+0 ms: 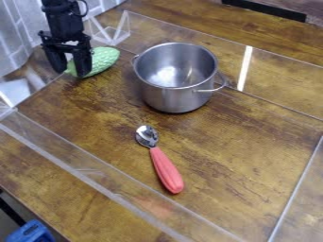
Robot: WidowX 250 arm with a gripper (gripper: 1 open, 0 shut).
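Observation:
At the upper left, my black gripper [71,59] is down at a green oval object [98,60], partly covering it; whether its fingers are open or shut on it is hard to make out. A steel pot [178,77] with side handles stands right of them. A spoon with a red handle [165,168] lies on the lower middle of the wooden table [252,161].
Clear partitions run along the left, front and right of the table. A blue object [36,233] shows at the bottom left corner. The right part of the table is bare.

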